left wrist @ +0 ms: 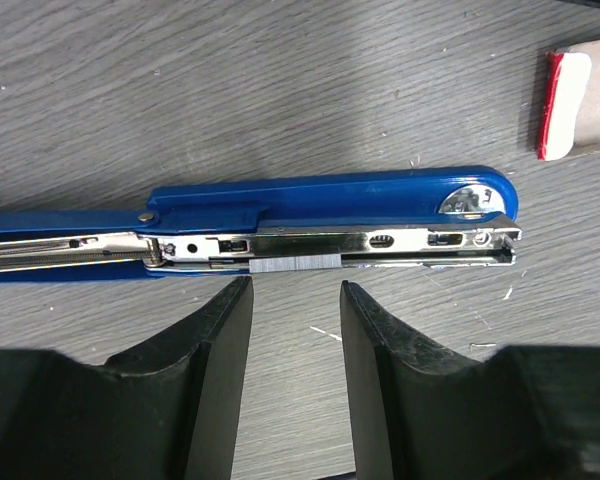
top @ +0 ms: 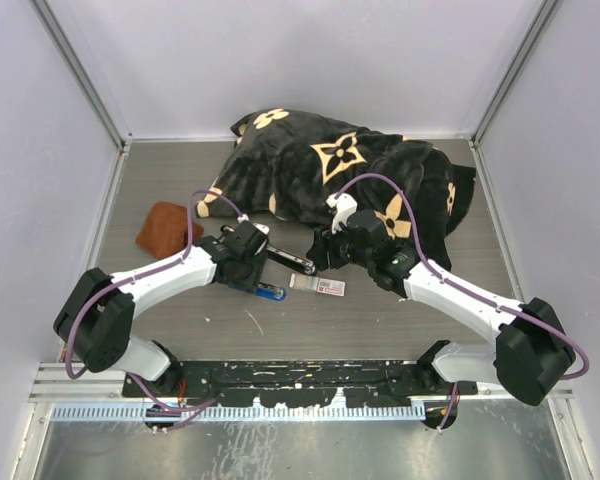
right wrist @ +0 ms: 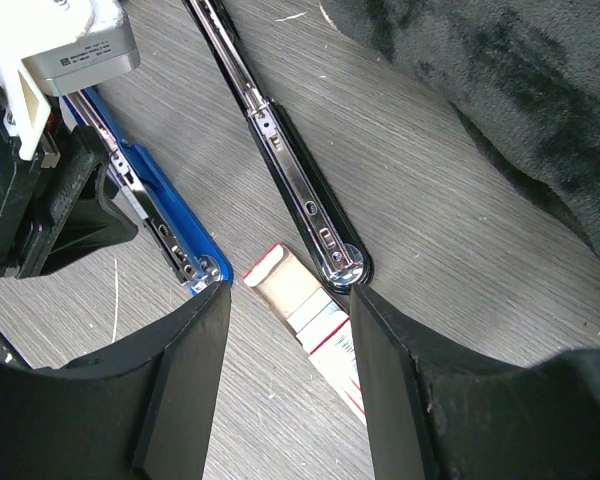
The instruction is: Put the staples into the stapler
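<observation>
The blue stapler (left wrist: 340, 200) lies opened out flat, its metal channel facing up. A short grey staple strip (left wrist: 295, 264) is at the near edge of that channel; whether it sits inside cannot be told. My left gripper is shut on the strip, one fingertip at each end. In the right wrist view, the left gripper's dark fingers (right wrist: 90, 215) cover the middle of the blue stapler (right wrist: 185, 220). My right gripper hangs open over the table near the staple box (right wrist: 305, 305), with nothing held between its fingers.
A black stapler (top: 292, 261), also opened out, lies behind the blue one. The staple box (top: 317, 285) is to the right. A dark patterned blanket (top: 300, 150) fills the back, and a brown cloth (top: 165, 230) sits at left. Free table lies in front.
</observation>
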